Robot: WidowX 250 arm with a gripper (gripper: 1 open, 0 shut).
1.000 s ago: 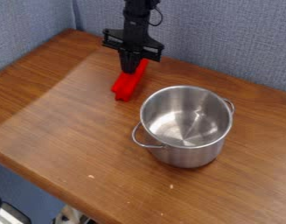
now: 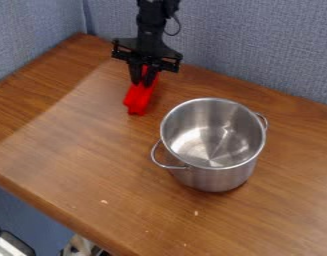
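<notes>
My black gripper [image 2: 146, 72] hangs at the upper middle, its fingers down around the upper end of a red elongated block [image 2: 138, 98] lying on the wooden table. Whether the fingers touch or grip it is unclear. A steel pot [image 2: 214, 150] with two side handles stands to the right and in front of the block.
The wooden table [image 2: 79, 150] is clear on the left and in front. Blue-grey padded walls [image 2: 259, 55] bound it at the back and left. The table's front left edge drops to the floor.
Compared with about a second ago, my gripper sits lower over the red block. The pot is unmoved.
</notes>
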